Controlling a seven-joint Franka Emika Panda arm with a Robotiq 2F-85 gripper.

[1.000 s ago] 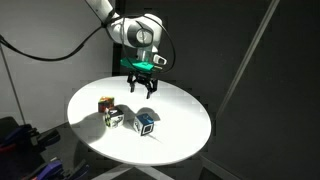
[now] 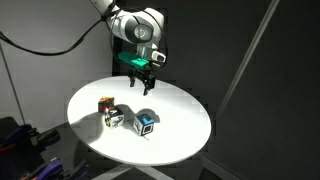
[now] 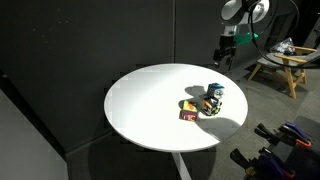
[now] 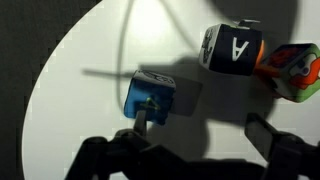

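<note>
My gripper (image 2: 139, 87) hangs open above the white round table, with nothing between its fingers. In the wrist view, its dark fingers (image 4: 262, 132) stand wide apart. A blue-faced block (image 2: 144, 125) sits on the table, apart from the others; it shows near the left finger in the wrist view. A block with a white letter A (image 4: 231, 48) on a dark face lies close to a red, green and yellow block (image 4: 297, 70) at the upper right of that view. In exterior view 2, the multicoloured block (image 3: 189, 110) looks orange and stands leftmost.
The white round table (image 3: 150, 95) is bare over its far and left parts in exterior view 2. A wooden chair (image 3: 285, 68) stands on the floor behind the arm. Cables loop beside the arm.
Over the last second the arm has shifted slightly left in exterior view 1, with the gripper turned a little. It stays above the table. The blocks have not moved.
</note>
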